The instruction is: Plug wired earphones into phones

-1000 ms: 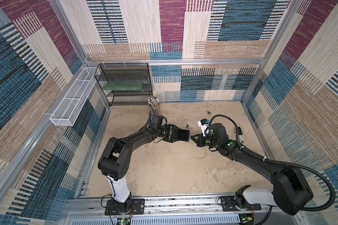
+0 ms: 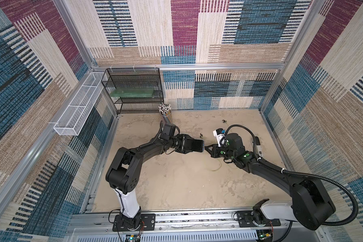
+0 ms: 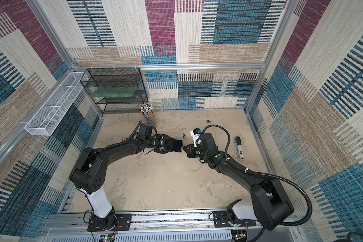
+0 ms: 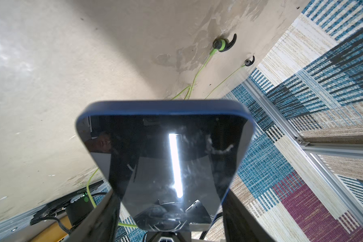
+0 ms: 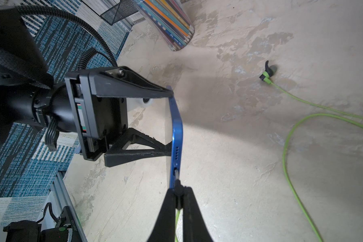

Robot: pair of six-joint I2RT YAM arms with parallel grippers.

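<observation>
A blue-edged phone (image 4: 169, 161) with a dark, reflective screen is held above the table; my left gripper is shut on it. In the right wrist view its narrow blue edge, with a row of small holes, faces my right gripper. That gripper is shut on the black earphone plug (image 5: 178, 189), whose metal tip meets the phone's edge at the dark port; how deep it sits cannot be told. The green earphone cable (image 5: 286, 161) trails over the table. Its black-and-green earbuds (image 4: 219, 44) lie on the tabletop, one farther off.
Colored pencils stand in a clear cup (image 5: 177, 28) near the black wire shelf (image 2: 133, 90). A black-and-white tool (image 3: 239, 147) lies at the right side. The table's front half (image 2: 181, 185) is mostly clear.
Both arms look nearly still. The phone and the right gripper hold almost the same place, face to face.
</observation>
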